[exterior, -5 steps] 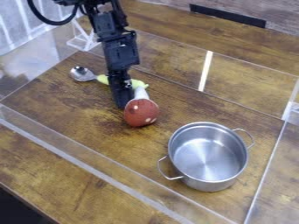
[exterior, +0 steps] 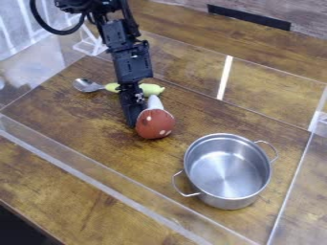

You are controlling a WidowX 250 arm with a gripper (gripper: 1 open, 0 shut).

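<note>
My gripper (exterior: pixel 136 100) is low over the wooden table, just behind a red round object (exterior: pixel 156 124) with a pale part behind it. A yellow-green item (exterior: pixel 171 88) lies beside and partly behind the gripper, and a metal spoon (exterior: pixel 88 85) lies at its left. The fingertips are dark and partly hidden among these things, so whether they hold anything is unclear.
A steel pot (exterior: pixel 228 170) with two handles stands at the front right. The wooden table (exterior: pixel 76 163) is clear at the front left and back right. Clear panel edges run along the sides.
The arm and gripper have shifted very slightly; the spoon and yellow-green item look marginally moved. The red object and pot stay in place.
</note>
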